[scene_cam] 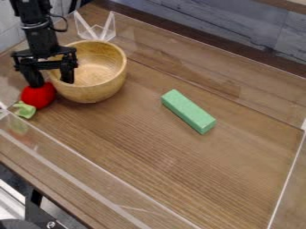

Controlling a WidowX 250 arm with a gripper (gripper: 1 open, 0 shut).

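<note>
My gripper (pixel 43 70) is at the upper left, open, its dark fingers over the left rim of a tan bowl (pixel 96 63). Below it lies a red round object (pixel 36 99) with a pale green top (pixel 21 111), partly behind the gripper's fingers. Whether the fingers touch it is hard to tell.
A green rectangular block (pixel 187 110) lies at the centre right of the wooden table (pixel 180 179). The rest of the table is mostly clear. White objects at the top edge are unclear.
</note>
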